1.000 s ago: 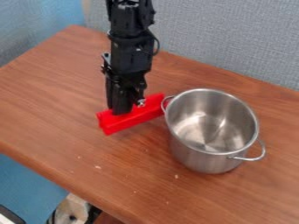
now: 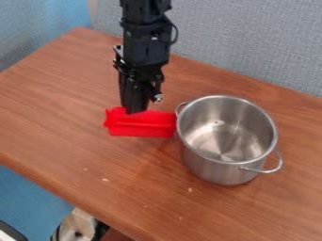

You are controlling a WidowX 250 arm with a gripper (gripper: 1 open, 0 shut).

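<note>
A red oblong block [image 2: 141,125] lies on the wooden table, just left of a steel pot [image 2: 228,141] with two side handles. My black gripper [image 2: 134,107] points down over the block's upper edge, shut, with its tips at or just behind the block. Whether the tips touch the block is unclear.
The wooden table [image 2: 75,122] is clear to the left and in front. Grey padded walls stand behind it, and a blue floor shows past the near left edge.
The red block has turned from a slant to nearly level, and the gripper has risen slightly. The pot has shifted very slightly left.
</note>
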